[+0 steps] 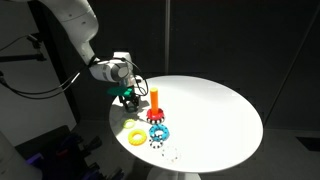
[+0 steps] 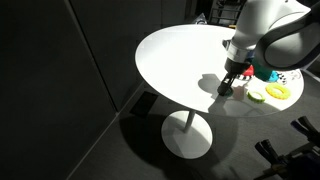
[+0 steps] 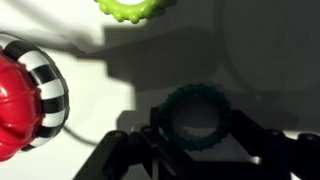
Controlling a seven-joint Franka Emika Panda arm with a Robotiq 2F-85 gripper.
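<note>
A small dark teal ring with a bumpy edge lies between the fingertips of my gripper in the wrist view. The fingers are shut on it, one finger at each side of the ring. From exterior view 1, my gripper is low at the left part of the white round table, and it mostly covers the ring. In exterior view 2 the gripper points down near the table's edge. Whether the ring touches the table cannot be told.
An orange post stands on a red base to the gripper's right. Nearer the front edge are a light green ring, a yellow ring and a blue ring. The table's right side is clear.
</note>
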